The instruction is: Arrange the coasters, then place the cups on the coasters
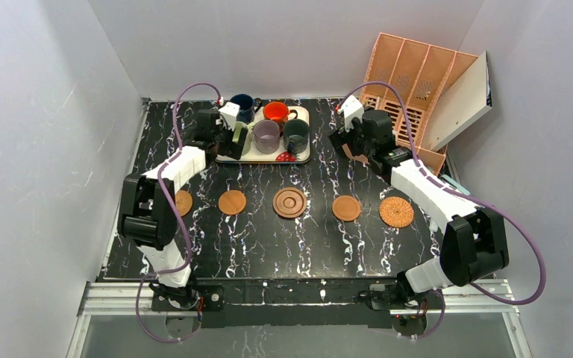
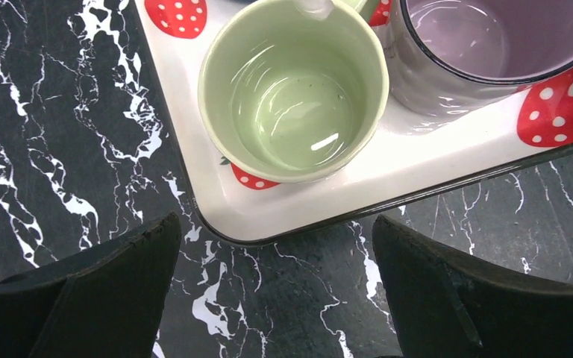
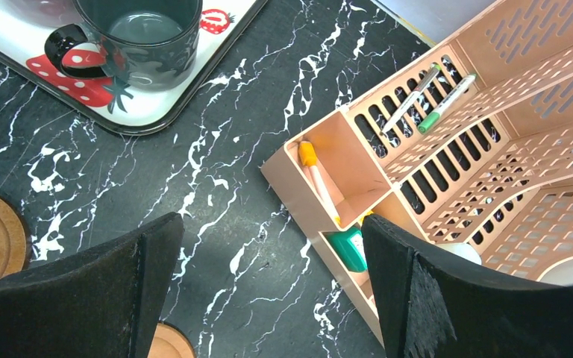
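Observation:
On the white strawberry tray [image 1: 306, 153] stand several cups. The light green cup [image 2: 291, 97] is upright in the tray's corner and, from the top, is mostly covered by my left gripper [image 1: 240, 140]. In the left wrist view the fingers [image 2: 130, 276] are wide apart, short of the light green cup, with nothing between them. Beside it are a purple cup [image 1: 266, 136] and a dark green cup [image 1: 296, 136]; behind are a blue cup [image 1: 243, 106] and a red cup [image 1: 276, 112]. My right gripper [image 1: 337, 139] hangs open and empty between tray and organizer. Coasters lie in a row.
A peach organizer [image 3: 328, 231] holding pens and small items stands at the back right, close to my right gripper. The coasters [image 1: 289, 202] [image 1: 346, 208] lie across the middle. The front of the dark marbled table is clear.

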